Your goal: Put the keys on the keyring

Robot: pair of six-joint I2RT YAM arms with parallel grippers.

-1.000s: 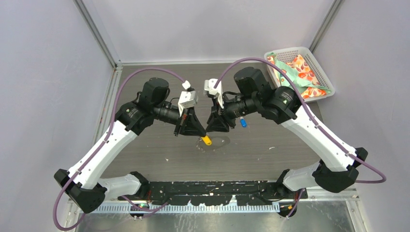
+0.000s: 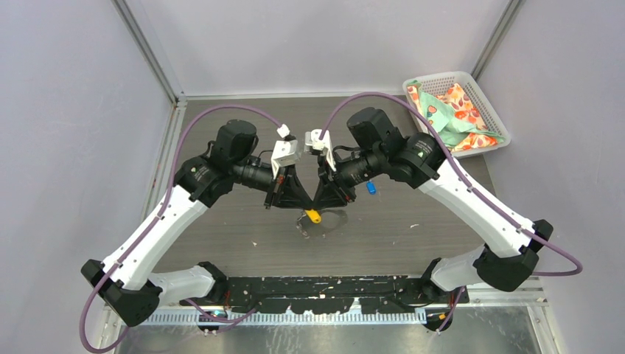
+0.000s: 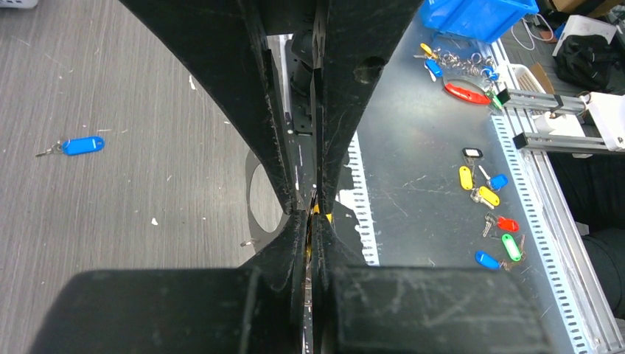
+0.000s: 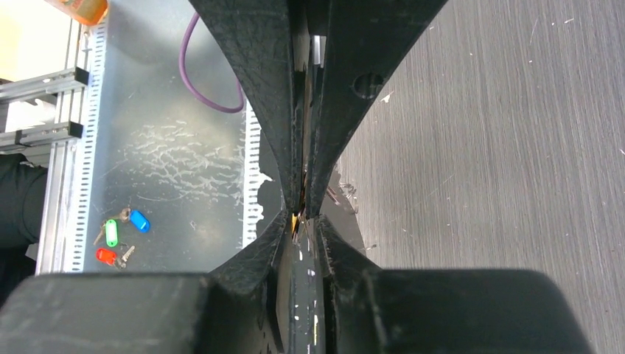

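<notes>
My left gripper (image 2: 310,206) and right gripper (image 2: 317,203) meet tip to tip near the table's middle. Just below them a yellow key tag (image 2: 314,216) sticks out. In the left wrist view the fingers are closed, with a thin metal piece (image 3: 313,200) at the tips and yellow showing behind. In the right wrist view the fingertips stand very close together; a sliver of yellow tag (image 4: 295,222) shows there, but whether they grip anything is unclear. Small metal pieces (image 2: 302,225), likely keys, show beside a grey loop shape (image 2: 340,219); how they connect is hidden.
A blue-tagged key (image 2: 371,187) lies on the table behind the right gripper. At the back right stands a white basket (image 2: 492,110) with cloth. Several tagged keys, including a red tag (image 3: 507,224), lie on the metal surface. The wooden table's left side is clear.
The right gripper has moved a little left and lower in the top view, up against the left fingertips. The yellow tag has shifted slightly left; the left arm appears still.
</notes>
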